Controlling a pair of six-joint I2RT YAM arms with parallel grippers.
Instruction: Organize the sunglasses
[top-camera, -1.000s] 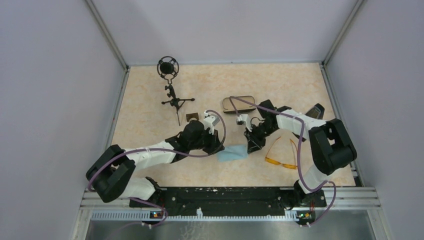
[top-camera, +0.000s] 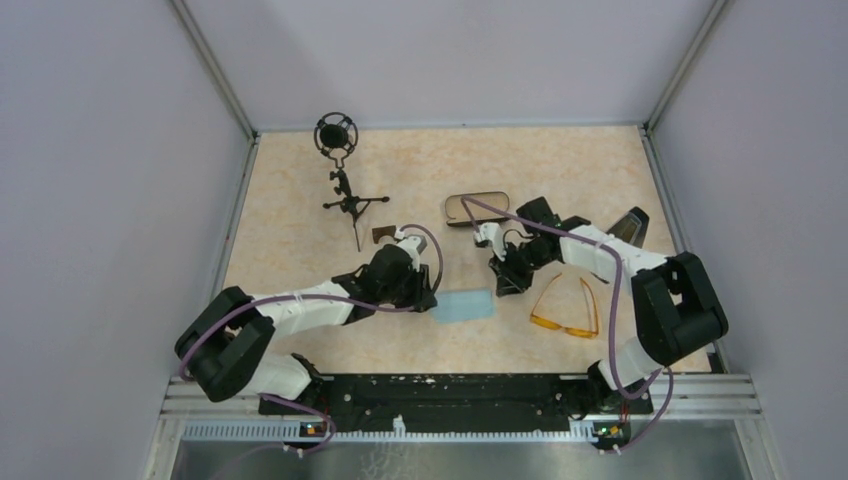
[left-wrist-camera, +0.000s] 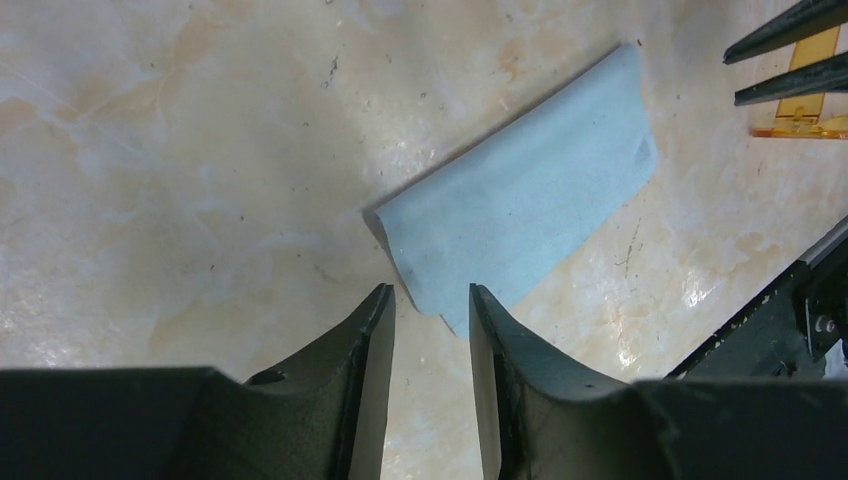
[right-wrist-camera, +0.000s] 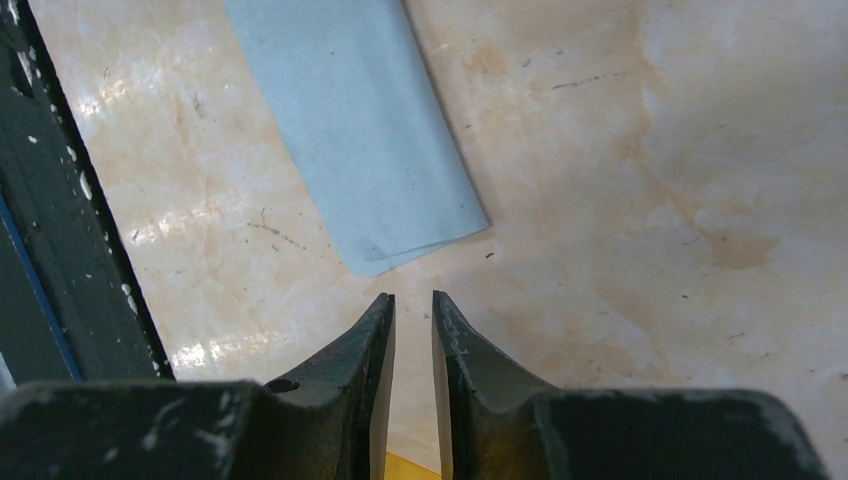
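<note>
The light-blue cloth (top-camera: 465, 305) lies flat, folded to a rectangle, near the table's front middle. Over its left end hovers my left gripper, its fingers parted with table and much of the cloth visible beyond them. Off the cloth's right end my right gripper stands open, a narrow gap between its tips and nothing in it. The orange sunglasses (top-camera: 564, 325) rest on the table to the right, temples spread out toward the back. An open glasses case (top-camera: 478, 208) sits behind, at the middle.
On the left stands a black microphone on a tripod (top-camera: 340, 180). A small brown block (top-camera: 384, 233) lies behind my left arm. Another dark case (top-camera: 629, 226) is at the right, partly covered by my right arm. The back of the table has free room.
Both grippers have drawn back a little from the cloth, the left one leftward and the right one toward the back. Wrinkled a second ago, the cloth now lies flatter. Sunglasses and case have not moved.
</note>
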